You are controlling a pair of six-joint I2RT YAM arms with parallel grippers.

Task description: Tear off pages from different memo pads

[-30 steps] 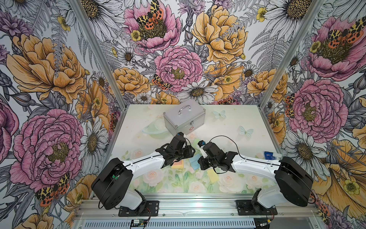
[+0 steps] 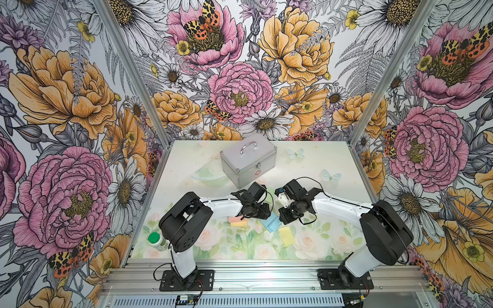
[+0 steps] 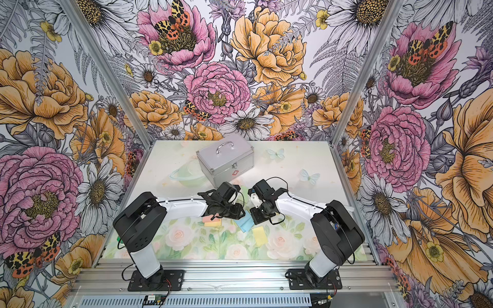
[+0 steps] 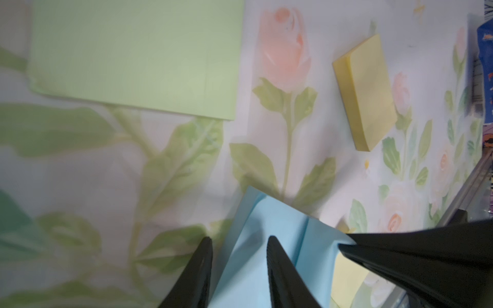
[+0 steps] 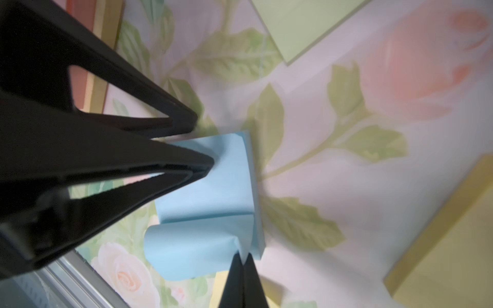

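Observation:
A blue memo pad (image 5: 205, 190) lies at the table's centre, its top sheet bent back. In the right wrist view my right gripper is shut on that blue sheet's edge. My left gripper hovers over the blue pad, its fingertips apart with no sheet visibly pinched between them. A green pad or sheet (image 4: 133, 56) and yellow pads (image 4: 369, 89) (image 5: 446, 236) lie around it; a pink-and-yellow pad (image 5: 89, 87) is partly behind a gripper.
A silver case (image 2: 246, 159) stands at the back centre. A green-lidded bottle (image 2: 155, 241) is at the front left. The table's back right is clear.
Both arms have lifted and shifted inward, the left gripper moving right toward the blue pad. The bottle at front left has come into sight from behind the left arm.

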